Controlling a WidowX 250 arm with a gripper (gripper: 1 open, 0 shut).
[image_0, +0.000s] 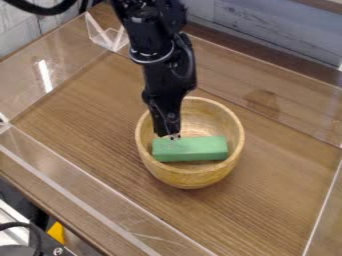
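Observation:
A wooden bowl (207, 176) sits on the table right of centre, with a green rectangular block (197, 150) lying inside it. My black gripper (170, 132) hangs from above over the bowl's left-back part, its tip just above the block's left end. Its fingers look close together, with nothing visible between them; whether the tip touches the block I cannot tell.
The wooden table (80, 130) is clear left of and in front of the bowl. Transparent panels edge it. A white wall (274, 30) stands behind. Dark cables and a small yellow object (56, 230) are at the lower left, off the table.

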